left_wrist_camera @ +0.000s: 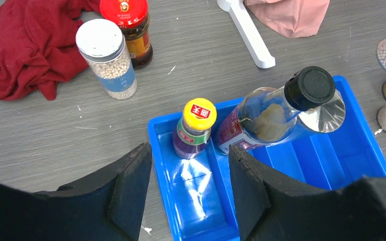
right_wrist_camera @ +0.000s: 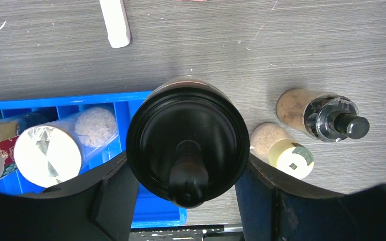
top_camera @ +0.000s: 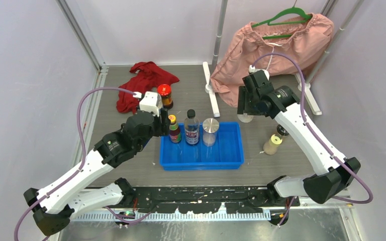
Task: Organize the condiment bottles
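The blue tray point(top_camera: 226, 160) holds a yellow-capped bottle point(left_wrist_camera: 191, 135), a tall black-capped bottle point(left_wrist_camera: 261, 120) and a silver-lidded jar point(top_camera: 210, 132). My left gripper is open above the tray's left end, nothing between its fingers. My right gripper has a black-lidded container point(right_wrist_camera: 186, 120) between its fingers, above the tray's right end in the right wrist view. Right of the tray stand a pale-yellow-capped bottle point(right_wrist_camera: 291, 160) and a dark-capped bottle point(right_wrist_camera: 321, 113).
A red-lidded jar point(left_wrist_camera: 130, 30) and a white-lidded jar point(left_wrist_camera: 108, 65) stand behind the tray's left. Red cloth point(top_camera: 140, 85), a white bar point(top_camera: 211, 95) and hanging pink garment point(top_camera: 236, 70) lie toward the back. Front-left table is clear.
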